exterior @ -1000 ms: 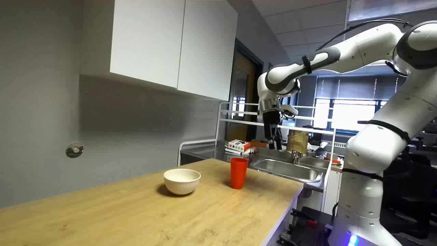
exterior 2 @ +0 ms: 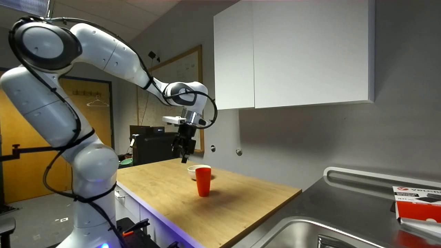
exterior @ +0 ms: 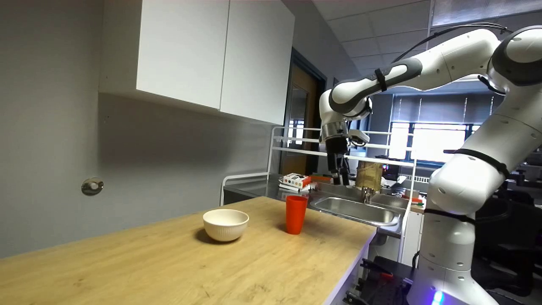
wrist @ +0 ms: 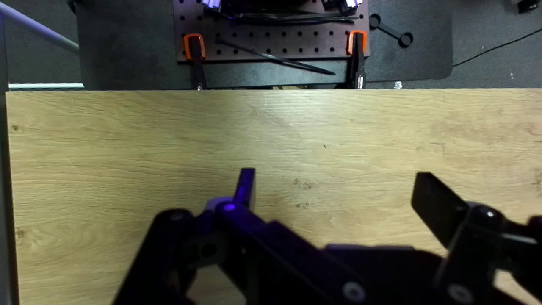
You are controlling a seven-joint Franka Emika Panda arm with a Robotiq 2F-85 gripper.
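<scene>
On the wooden counter stands an upright red cup [exterior: 295, 215], tapering toward its base. Left of it in exterior view 1, and apart from it, sits a white bowl [exterior: 225, 225]. Exterior view 2 has the cup [exterior 2: 203, 182] in front of the bowl [exterior 2: 192, 171], hiding part of it. My gripper [exterior: 341, 180] hangs in the air above the counter, pointing down, clear of both things. From the wrist, its black fingers [wrist: 246, 187] are wide apart with only bare wood beneath; neither cup nor bowl shows there. My gripper is open and holds nothing.
White wall cabinets [exterior: 183, 53] overhang the back of the counter [exterior: 167, 267]. A metal sink [exterior: 355, 209] and a red-and-white box [exterior: 296, 180] lie beyond its end, beside a white rack frame [exterior: 272, 147]. The counter's front half is clear.
</scene>
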